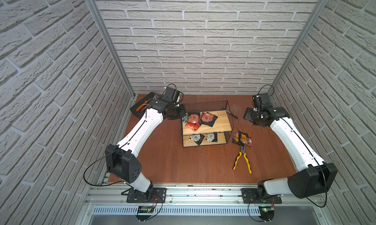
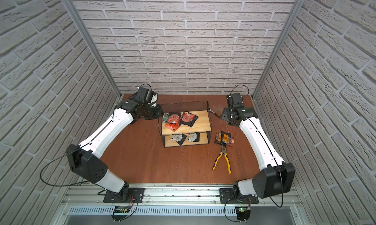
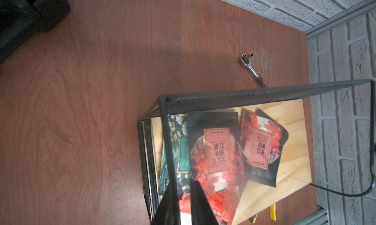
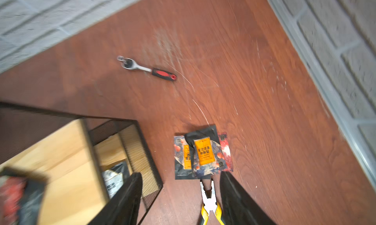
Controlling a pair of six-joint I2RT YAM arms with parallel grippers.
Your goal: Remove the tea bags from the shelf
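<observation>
The black mesh shelf [image 1: 182, 139] stands mid-table. Its upper board holds two dark-and-red tea bags [image 3: 218, 146] [image 3: 261, 144], a teal one [image 3: 176, 150] and an orange-red one [image 3: 219, 203]. On the lower level lie two silver-and-black tea bags [image 1: 195, 138] [image 1: 211, 137]. To the shelf's right, on the table, orange-labelled tea bags [image 4: 205, 152] overlap, with a red bag edge [image 4: 226, 152] beneath. At the shelf's left side hovers my left gripper, fingers slightly apart, with no tea bag visibly held. My right gripper is wide open and empty, raised above the right of the table.
Yellow-handled pliers [image 1: 242, 158] touch or nearly touch the loose tea bags at their front. A ratchet [image 4: 146, 70] lies behind the shelf's right side. A black case [image 3: 33, 17] sits at back left. Front left of the table is clear.
</observation>
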